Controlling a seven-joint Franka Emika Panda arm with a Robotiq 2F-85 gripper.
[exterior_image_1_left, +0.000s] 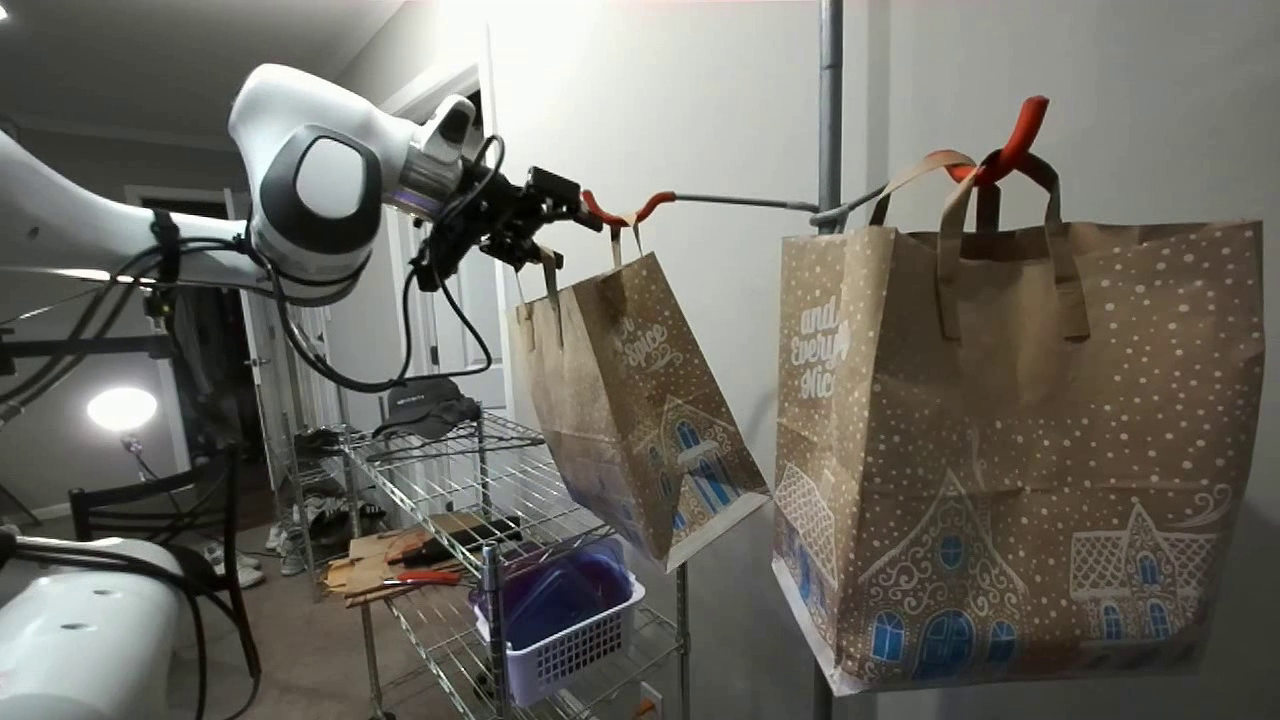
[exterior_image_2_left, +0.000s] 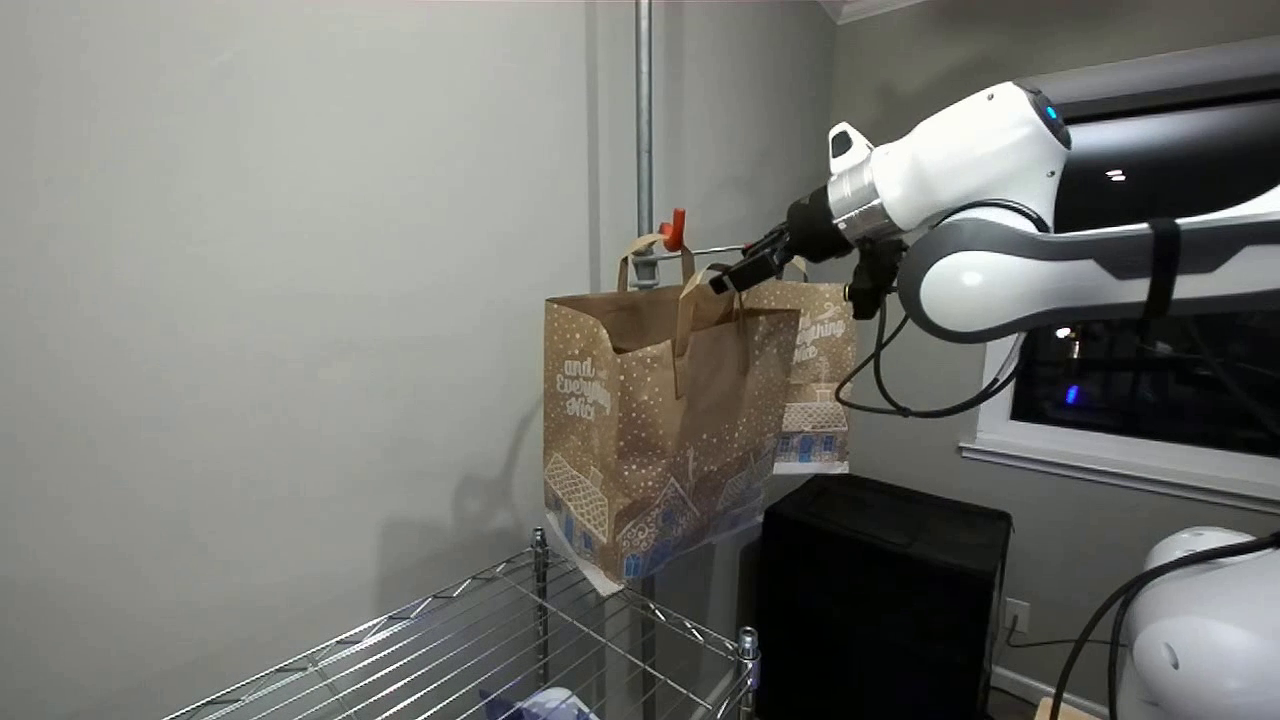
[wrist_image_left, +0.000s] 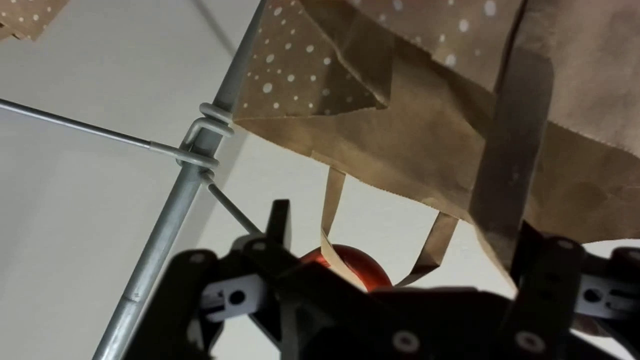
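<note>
A brown paper bag with a white and blue house print hangs tilted from a red-tipped hook by its far handle. Its near handle is off the hook and rises beside my open gripper. In the wrist view this near handle strap runs down by the right fingertip, while the far handle loops over the red hook between the fingers. Exterior view 2 has the gripper just above the bag's mouth. Contact between finger and strap is unclear.
A second similar bag hangs by both handles on another red hook. A grey pole carries the hooks. Below stand a wire shelf, a white basket and a black box.
</note>
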